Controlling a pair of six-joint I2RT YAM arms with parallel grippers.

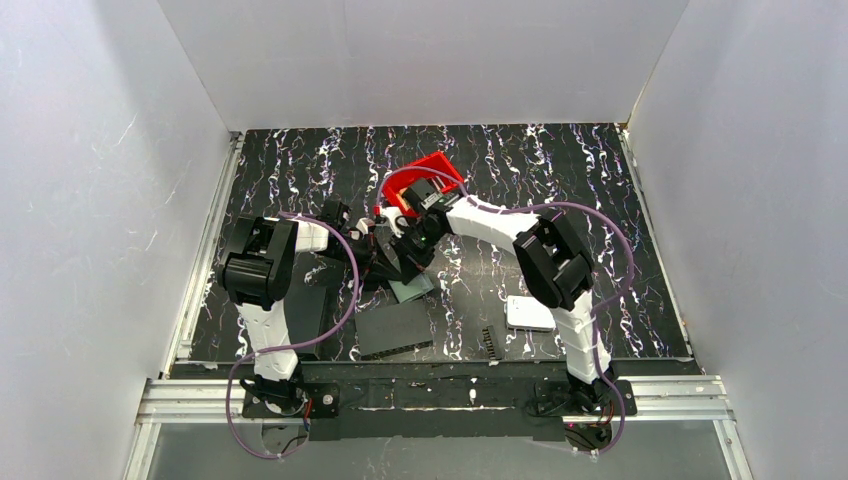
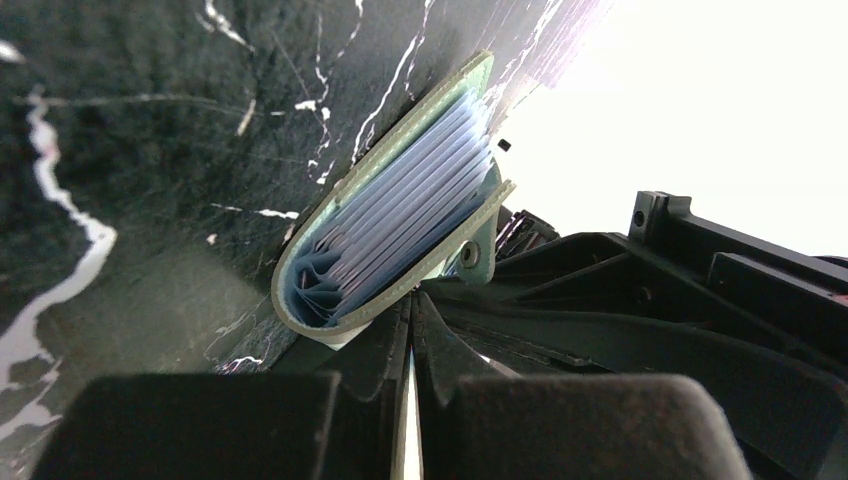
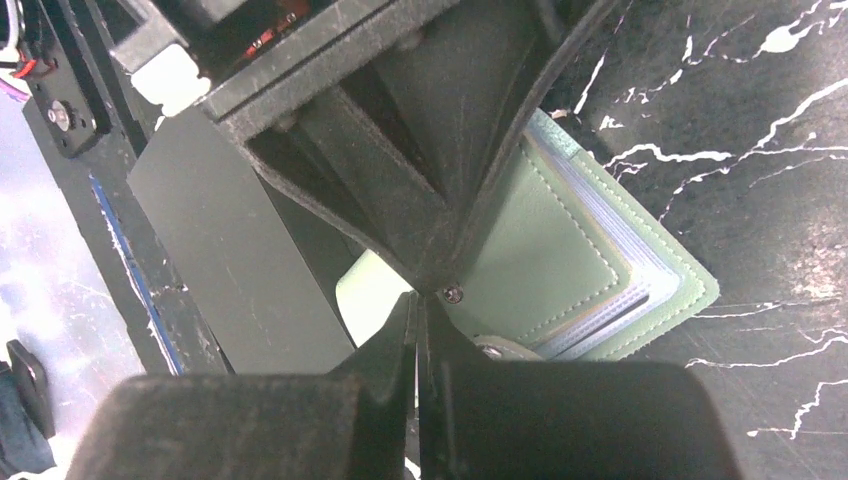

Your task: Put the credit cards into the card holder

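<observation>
The pale green card holder (image 1: pixel 412 290) lies on the dark marbled table under both grippers. In the left wrist view, the holder (image 2: pixel 305 300) is seen edge-on, slightly parted, with many clear sleeves (image 2: pixel 420 190) fanned between its covers. My left gripper is shut at the near cover's side; nothing shows between its fingers. From the other side, my right gripper is also shut, its tips over the holder's stitched cover (image 3: pixel 545 255), with nothing visible between them. The two grippers' tips are very close together. I cannot make out any separate credit card.
A red basket (image 1: pixel 438 158) with a tan item in it stands behind the grippers. In front lies a dark grey box (image 1: pixel 393 328), with another dark box (image 1: pixel 307 315) at left. A white case (image 1: pixel 530 313) and a small dark strip (image 1: pixel 491 342) lie right. The right side is mostly clear.
</observation>
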